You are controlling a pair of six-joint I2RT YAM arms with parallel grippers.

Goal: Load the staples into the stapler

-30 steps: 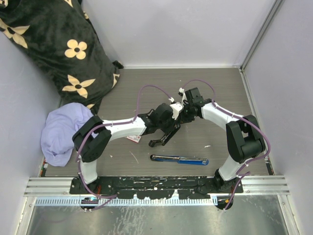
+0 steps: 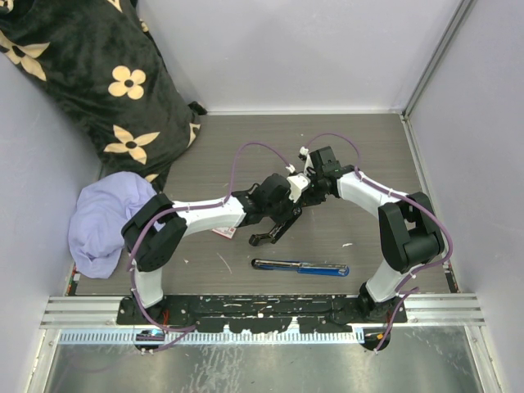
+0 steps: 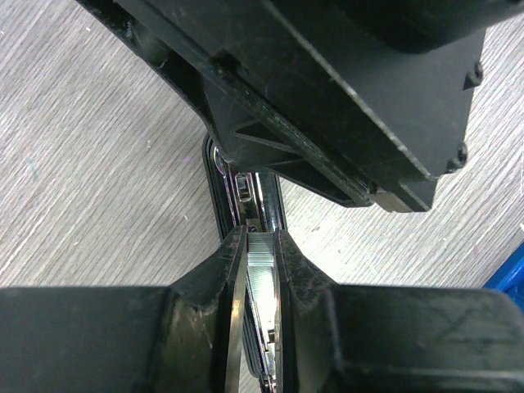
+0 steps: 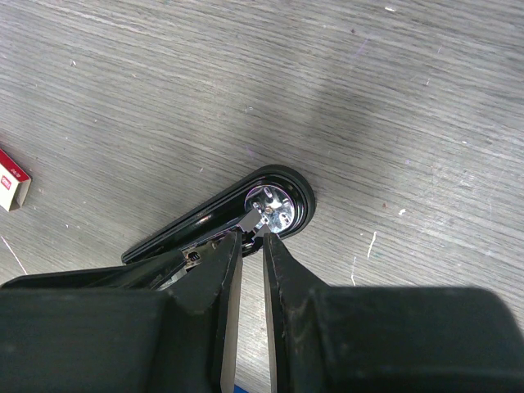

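Observation:
The black stapler lies opened out near the middle of the table, partly under both grippers. Its long metal channel faces up in the left wrist view, and its base with a round metal plate shows in the right wrist view. My left gripper is shut on a pale silvery strip of staples, held over the channel. Whether the strip sits inside the channel is hard to tell. At the channel's end beside the round plate, my right gripper is shut on the stapler, its fingertips hiding most of the contact.
A red and white box lies left of the stapler. In front, a blue and black long tool lies across the table. Lilac cloth is bunched at the far left. Both grippers are close together; the table's right side is free.
My left gripper has shifted very slightly to the right. The right arm and the stapler look unmoved.

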